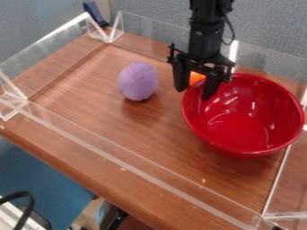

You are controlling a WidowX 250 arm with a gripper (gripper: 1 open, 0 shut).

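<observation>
My black gripper (pixel 196 76) hangs from the top over the back left rim of a large red bowl (pixel 240 117). An orange object (pixel 196 79) lies just behind it, partly hidden by the fingers. Whether the gripper is open or shut on anything is hard to tell. A purple round object (pixel 138 82) sits on the wooden table (pixel 108 144) to the left of the bowl.
Clear plastic walls and corner pieces (pixel 107 32) edge the table. A grey padded wall stands behind. The left and front parts of the tabletop are clear.
</observation>
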